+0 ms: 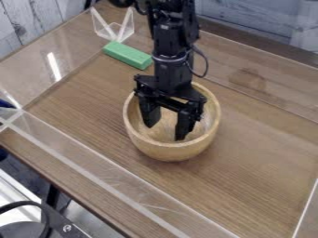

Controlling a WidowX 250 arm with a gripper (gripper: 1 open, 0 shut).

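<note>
My black gripper (170, 113) reaches down from the top centre into a round, pale wooden bowl (172, 149) in the middle of the table. Its two fingers are spread wide inside the bowl, near the left and right of its interior. I cannot make out anything held between them; the bowl's floor beneath is partly hidden by the gripper.
A green block (128, 53) lies at the back left, near a clear V-shaped stand. Dark cables (37, 209) are at the lower left. The wooden table (243, 186) is clear to the right and front.
</note>
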